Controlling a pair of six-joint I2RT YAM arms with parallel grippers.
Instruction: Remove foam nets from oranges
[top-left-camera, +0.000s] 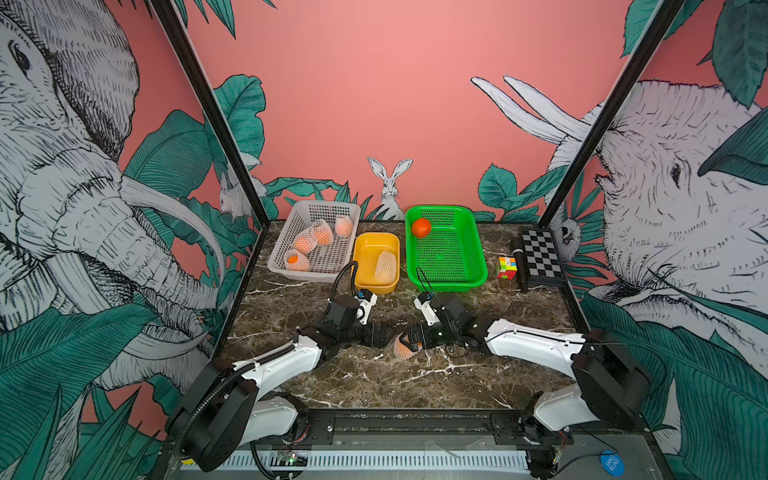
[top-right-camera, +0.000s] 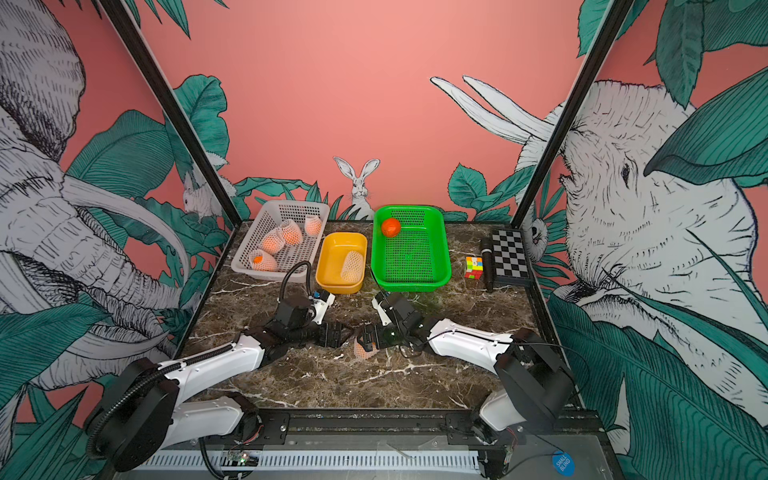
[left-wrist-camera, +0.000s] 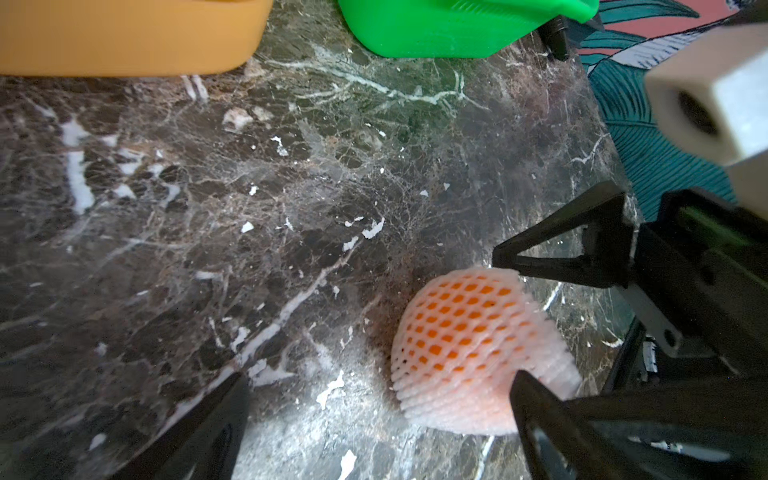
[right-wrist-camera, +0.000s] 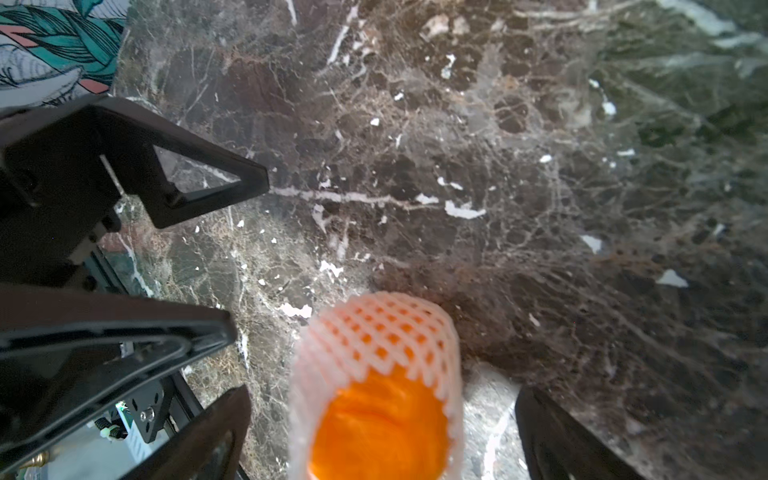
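On the bare marble tabletop sits one orange in a white foam net; its bare side faces the right wrist camera, while the left wrist view shows its netted side (left-wrist-camera: 472, 344). My right gripper is open, its fingers either side of the netted orange in its own view. Just left of the fruit, my left gripper (top-left-camera: 387, 334) stands open and apart from it. One bare orange (top-left-camera: 421, 228) lies in the green basket (top-left-camera: 456, 276). A loose foam net (top-left-camera: 385, 266) rests in the yellow bin (top-left-camera: 366, 246).
At the back left, the white basket (top-left-camera: 278, 260) holds several netted oranges (top-left-camera: 305, 240). A colour cube (top-left-camera: 507, 268), a black cylinder (top-left-camera: 521, 269) and a checkered board (top-left-camera: 543, 254) stand at the right. The front of the table is clear.
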